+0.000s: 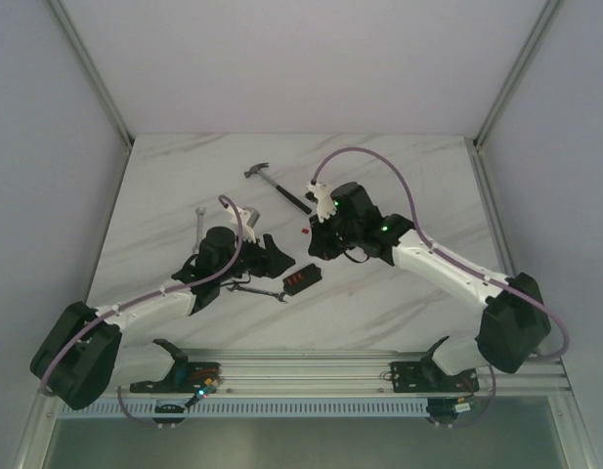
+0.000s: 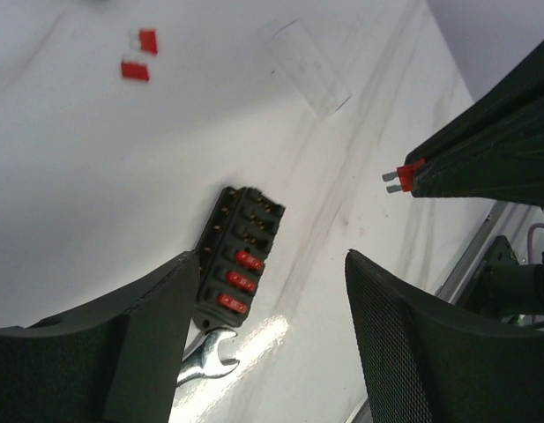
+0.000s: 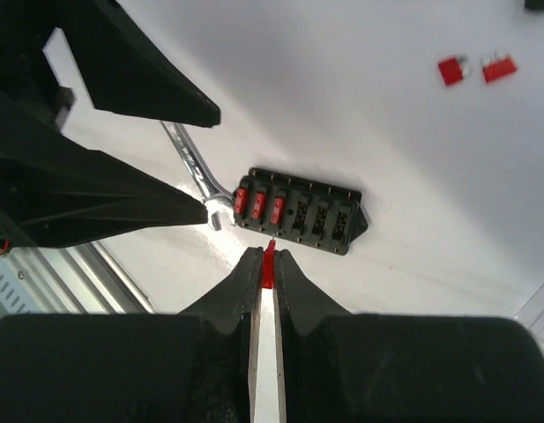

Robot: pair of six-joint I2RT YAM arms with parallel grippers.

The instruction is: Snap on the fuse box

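The black fuse box (image 1: 302, 278) (image 2: 233, 264) (image 3: 302, 216) lies on the table with three red fuses at one end and empty slots at the other. My left gripper (image 1: 272, 256) stands open left of and above it, nothing between its fingers. My right gripper (image 1: 323, 245) is above the box's right part, shut on a red fuse (image 2: 406, 175) whose metal prongs point out in the left wrist view. Two loose red fuses (image 2: 135, 70) (image 3: 499, 68) lie on the table behind the box.
A wrench (image 1: 258, 291) lies beside the box's left end, another (image 1: 199, 225) farther left. A hammer (image 1: 279, 186) lies at the back. A clear case (image 2: 307, 66) is on the table to the right. The front table is otherwise clear.
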